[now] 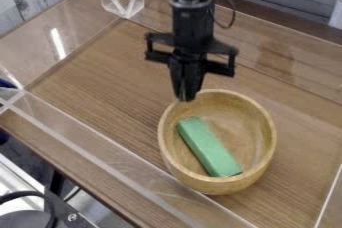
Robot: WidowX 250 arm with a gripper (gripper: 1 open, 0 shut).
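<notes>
My black gripper [189, 77] hangs over the upper middle of the wooden table, just above and behind the rim of a round tan bowl [254, 124]. Its fingers are dark and small in the view, with no object visible between them. A green block [207, 147] lies tilted lengthwise inside the bowl.
A clear angular object [122, 0] stands at the back left. The left and right parts of the wooden tabletop [80, 72] are largely bare. Dark cables [27, 197] show at the lower left edge, beside the table.
</notes>
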